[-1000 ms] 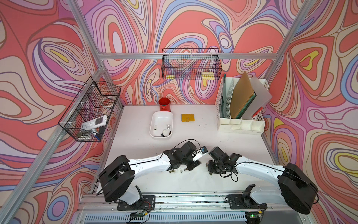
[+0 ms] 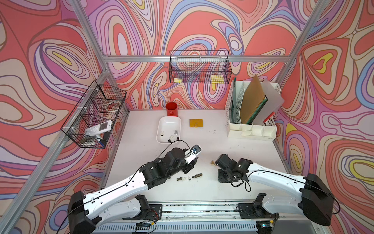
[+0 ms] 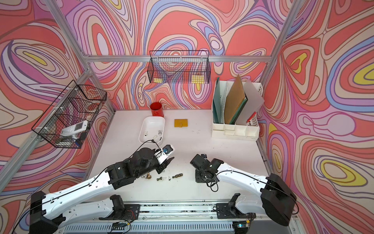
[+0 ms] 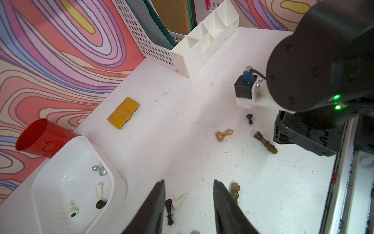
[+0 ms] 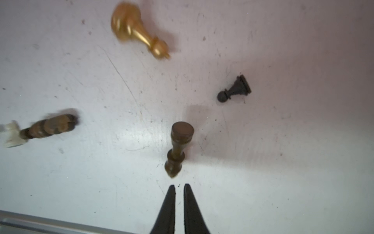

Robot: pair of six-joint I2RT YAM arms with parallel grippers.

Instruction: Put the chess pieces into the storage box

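A white storage box (image 4: pixel 54 183) holding several small pieces stands at the back left. In the left wrist view my left gripper is raised, part open, with no piece visible between its fingers. Below lie a white piece (image 4: pixel 179 200), a black piece (image 4: pixel 169 210) and a brown knight (image 4: pixel 234 191). My right gripper is shut just beside a dark brown piece (image 5: pixel 178 148). A gold piece (image 5: pixel 132 27), a black pawn (image 5: pixel 235 89) and another brown piece (image 5: pixel 48 125) lie nearby.
A red cup (image 2: pixel 171 108) and a yellow pouch (image 2: pixel 196 122) sit at the back. A file holder (image 2: pixel 251 132) with boards stands at the back right, and wire baskets (image 2: pixel 200 68) hang on the frame. The front middle of the table is scattered with chess pieces.
My left arm has risen and moved leftward toward the box. My right arm has shifted slightly.
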